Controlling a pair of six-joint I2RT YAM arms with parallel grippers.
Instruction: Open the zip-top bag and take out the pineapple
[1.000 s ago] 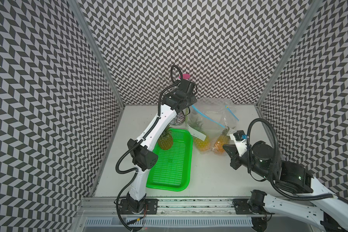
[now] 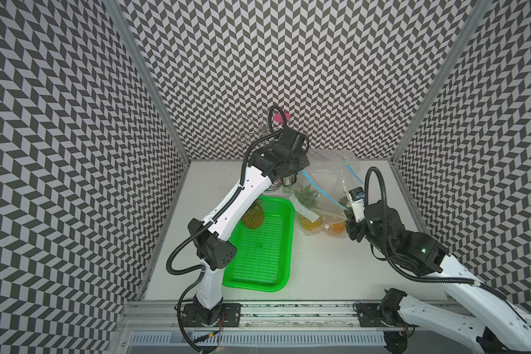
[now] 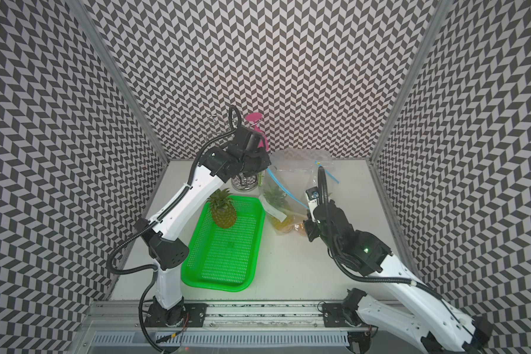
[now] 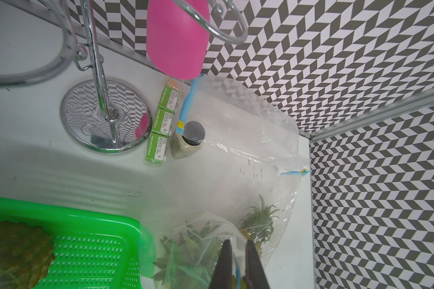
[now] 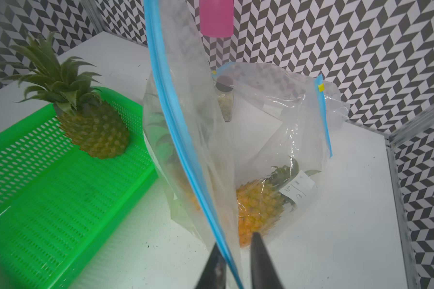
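Two clear bags with blue zip strips hold a pineapple each (image 5: 258, 207) at the table's right-centre. My left gripper is shut on the left bag's zip edge, lifting the strip taut. My right gripper is at the front end of that strip, which runs across its blurred, part-open fingers; whether it grips cannot be told. Another pineapple (image 5: 92, 130) lies in the green basket (image 5: 82, 212), left of the bags.
At the back stand a chrome stand (image 4: 106, 113) with a pink cup (image 4: 176, 48), green boxes (image 4: 156, 144) and a lidded jar (image 4: 185, 144). The front right of the table is clear.
My right gripper has moved right and down to the zip strip's front end. The left gripper and strip shifted slightly right and toward the front since a second ago.
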